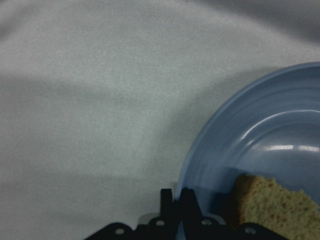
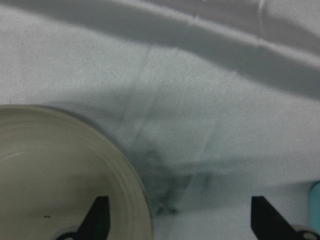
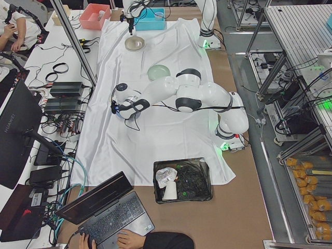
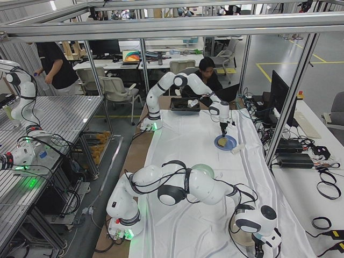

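Observation:
A blue plate (image 4: 230, 144) with a piece of bread (image 1: 272, 210) on it lies under my left gripper; its fingertips are close together at the plate's left rim, and I cannot tell whether anything thin is between them. My right gripper is open over the cloth at the edge of a beige plate (image 2: 65, 170), nothing between its fingers. A pale green plate (image 3: 158, 72) lies between the two arms.
A cyan bin (image 3: 150, 23) stands behind the beige plate. A black tray (image 3: 194, 181) holding bags is at the near end. The white cloth around the plates is mostly clear.

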